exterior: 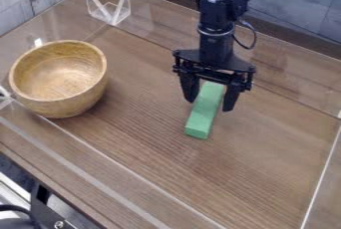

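Note:
My black gripper [210, 86] hangs over the middle of the table, open, its fingers on either side of the top part of a green oblong block [200, 117]. The block lies flat, slightly slanted, its lower half uncovered. Whether the fingertips touch it I cannot tell.
A wooden bowl [56, 106] sits at the left. A clear wire-like plastic object [110, 6] stands at the back left. The table to the right and front of the block is clear.

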